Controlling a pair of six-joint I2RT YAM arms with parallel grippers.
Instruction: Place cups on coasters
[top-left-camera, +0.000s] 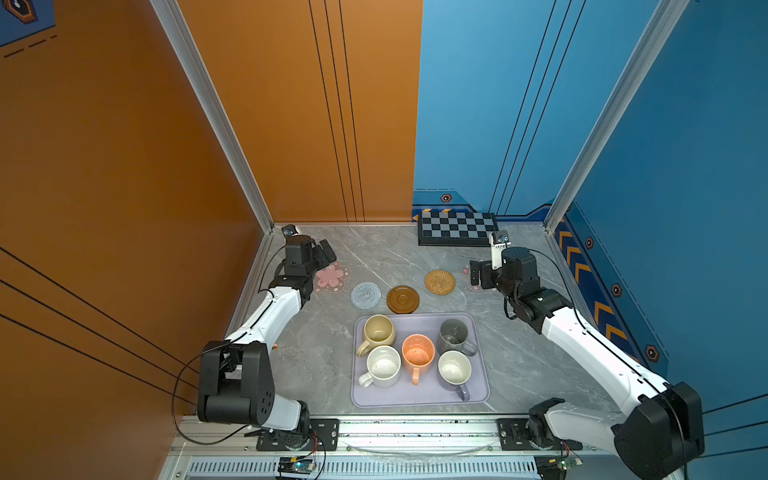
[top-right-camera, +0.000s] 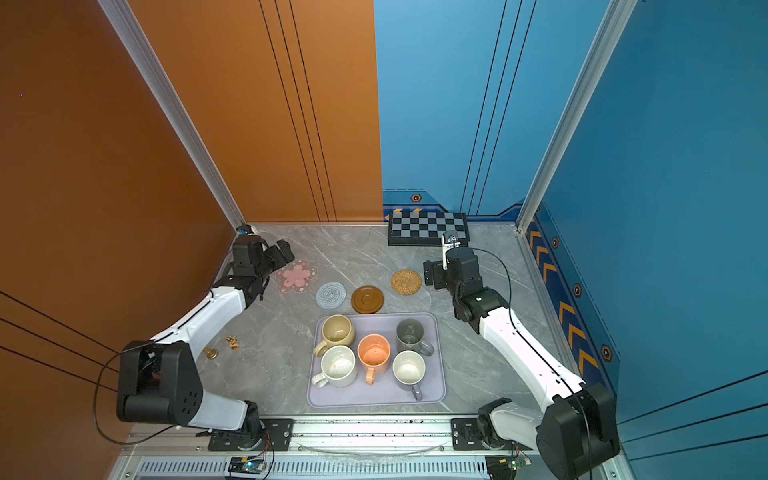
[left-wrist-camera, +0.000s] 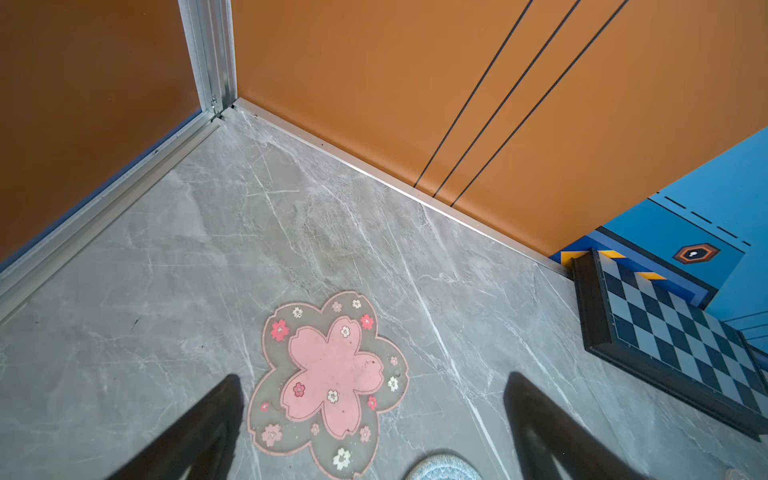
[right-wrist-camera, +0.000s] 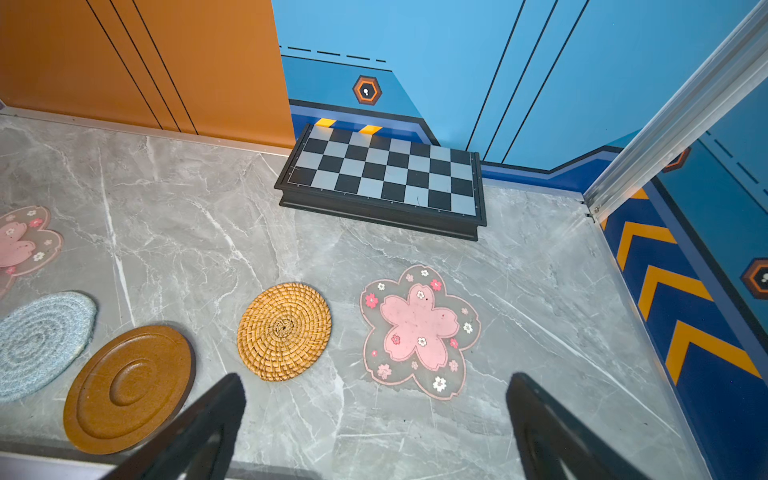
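Several cups stand upright on the lilac tray (top-left-camera: 500, 393): a tan cup (top-right-camera: 338, 329), a white cup (top-right-camera: 338, 365), an orange cup (top-right-camera: 373, 352), a dark grey cup (top-right-camera: 410, 333) and a cream cup with grey handle (top-right-camera: 409, 368). Behind the tray lie empty coasters: a pink flower coaster (left-wrist-camera: 332, 376), a grey-blue round one (top-right-camera: 330, 295), a brown wooden one (right-wrist-camera: 128, 388), a woven one (right-wrist-camera: 284, 331) and a second pink flower coaster (right-wrist-camera: 420, 329). Open and empty, my left gripper hovers near the left flower coaster. My right gripper, likewise open and empty, hovers near the right one.
A black-framed checkerboard box (right-wrist-camera: 384, 176) sits against the back wall. Two small gold figures (top-right-camera: 232, 341) lie beside the left arm. Bare grey tabletop (top-right-camera: 496, 368) surrounds the tray on its right.
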